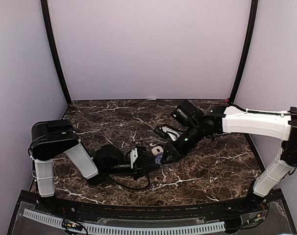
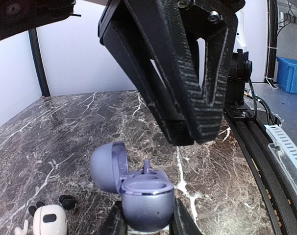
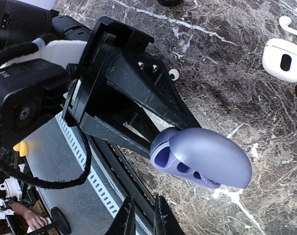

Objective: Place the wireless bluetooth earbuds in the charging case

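My left gripper (image 1: 151,163) is shut on the lilac charging case (image 2: 147,203), which it holds above the table with the lid (image 2: 107,166) open. Hollows (image 3: 184,170) show inside the case in the right wrist view, and a small upright lilac piece (image 2: 147,166) rises from it in the left wrist view. Whether that piece is an earbud, I cannot tell. Close above and beside the case stands my right gripper. Its fingertips (image 3: 161,215) look a narrow gap apart, with nothing clearly visible between them.
On the marbled table lie a white case (image 3: 284,59), a white earbud (image 3: 289,25) and a small white piece (image 3: 174,74). A black piece (image 2: 67,201) lies beside the white case. Bare table surrounds them, with a dark rail (image 1: 148,205) along the front edge.
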